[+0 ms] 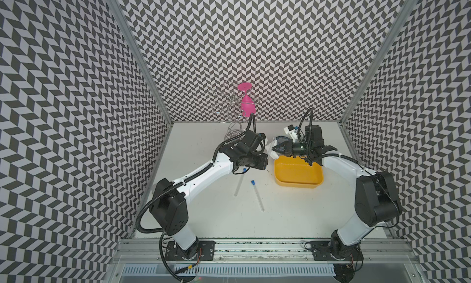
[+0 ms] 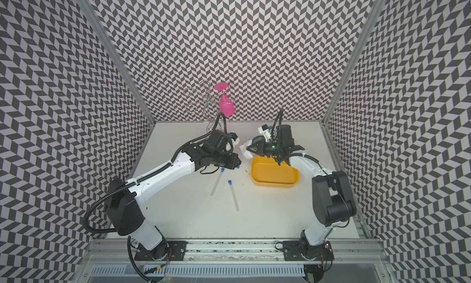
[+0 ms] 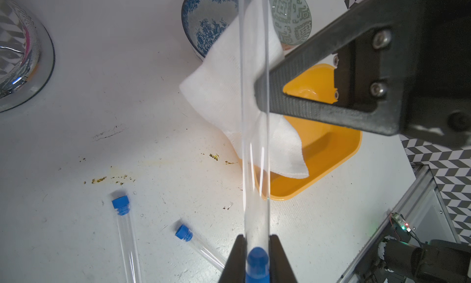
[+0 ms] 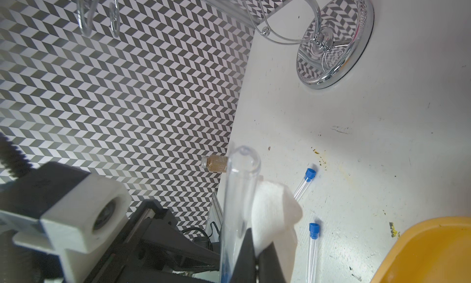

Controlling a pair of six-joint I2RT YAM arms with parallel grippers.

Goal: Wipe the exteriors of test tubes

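Note:
In the left wrist view a clear test tube (image 3: pixel 256 185) stands lengthwise before the camera, its blue cap (image 3: pixel 258 263) between the fingers of my left gripper, which is shut on it. My right gripper is shut on a white cloth (image 4: pixel 275 209). That cloth (image 3: pixel 220 82) hangs behind and beside the held tube; whether it touches the glass is hard to tell. Two other blue-capped tubes, a left one (image 1: pixel 240 186) and a right one (image 1: pixel 258 196), lie apart on the table.
An orange tray (image 1: pixel 298 184) stands below my right gripper. Behind it are a blue-patterned bowl (image 3: pixel 208 23) and a green-patterned bowl (image 3: pixel 290 15). Toward the back stands a metal rack (image 1: pixel 232 106) bearing a pink glass (image 1: pixel 247 106). The front of the table is clear.

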